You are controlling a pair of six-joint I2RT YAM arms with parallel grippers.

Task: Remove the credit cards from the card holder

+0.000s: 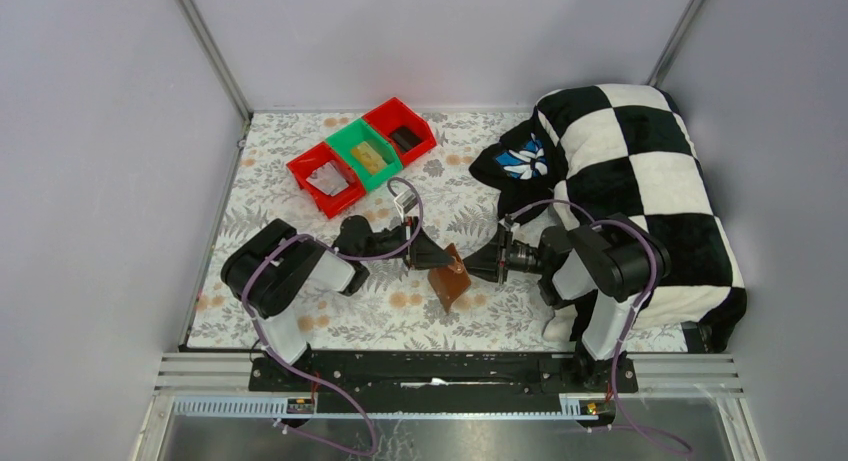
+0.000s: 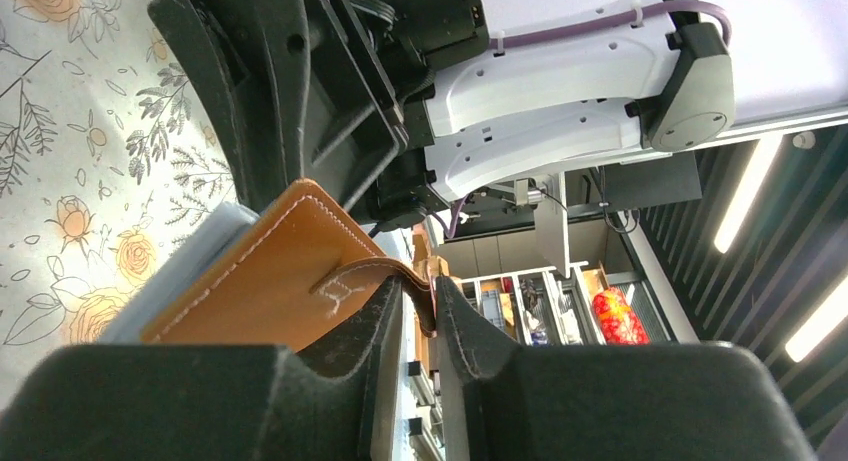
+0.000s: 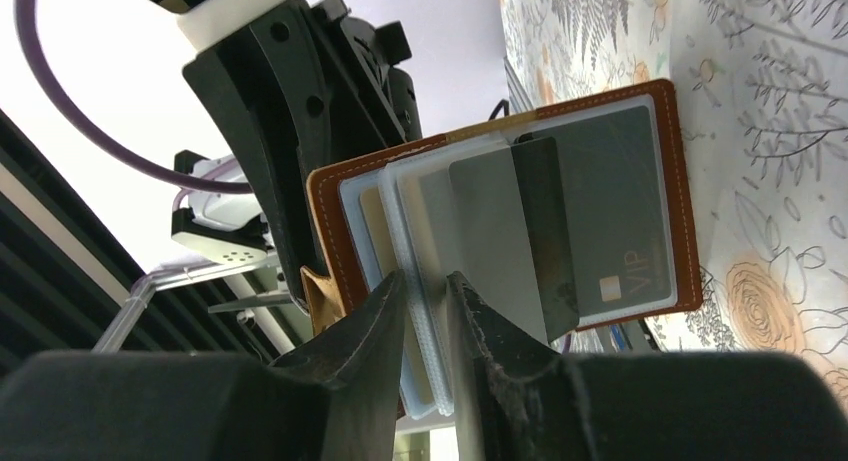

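The brown leather card holder [image 1: 446, 281] is held up between my grippers at the table's middle; its card sleeves show in the right wrist view [image 3: 600, 211], with a dark VIP card. My left gripper is at the holder's curved leather tab [image 2: 360, 276]; whether it grips the tab firmly is hard to tell. My right gripper is shut on the clear card sleeves along the holder's near side. In the top view the left gripper [image 1: 440, 261] and right gripper [image 1: 478, 263] face each other across the holder.
Red and green bins [image 1: 356, 131] with items stand at the back left. A checkered cushion [image 1: 665, 181] and dark cloth [image 1: 495, 166] fill the right side. The table [image 1: 260, 171] is fairly clear around the holder.
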